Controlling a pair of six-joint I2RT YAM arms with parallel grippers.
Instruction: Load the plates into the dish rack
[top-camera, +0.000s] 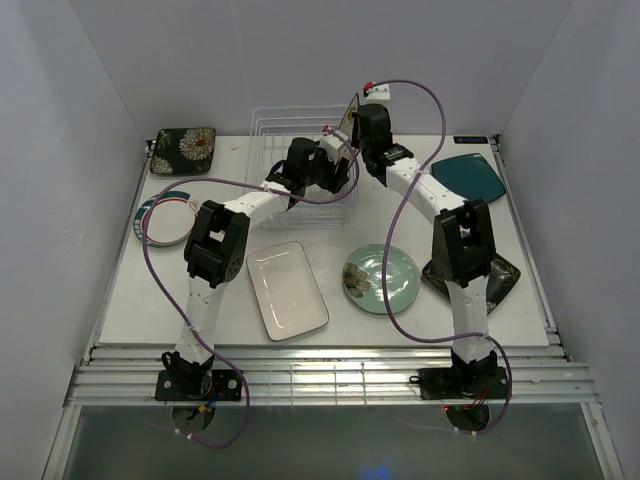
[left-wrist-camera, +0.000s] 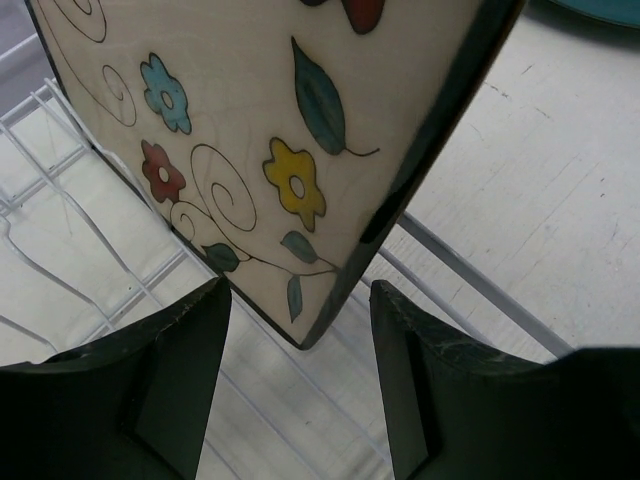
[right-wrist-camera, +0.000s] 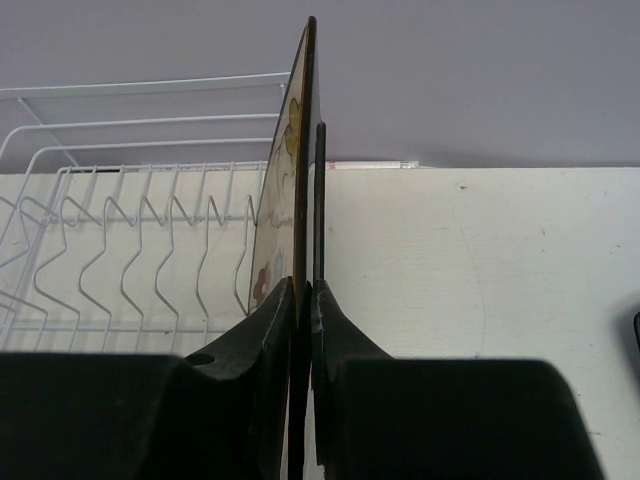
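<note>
A square floral plate (left-wrist-camera: 250, 170) stands steeply on edge at the right end of the white wire dish rack (top-camera: 255, 150). My right gripper is shut on its edge, seen nearly edge-on in the right wrist view. My left gripper is part open by the plate's lower corner, with the corner between and just beyond its fingertips; whether it touches cannot be told. The top view mostly hides both grippers' fingers.
Loose plates lie around: dark flowered (top-camera: 182, 151) back left, red-rimmed (top-camera: 166, 222) left, cream (top-camera: 287, 289) front, green round (top-camera: 388, 278) front right, teal (top-camera: 467, 177) back right, dark (top-camera: 497, 283) right. Open counter shows right of the rack.
</note>
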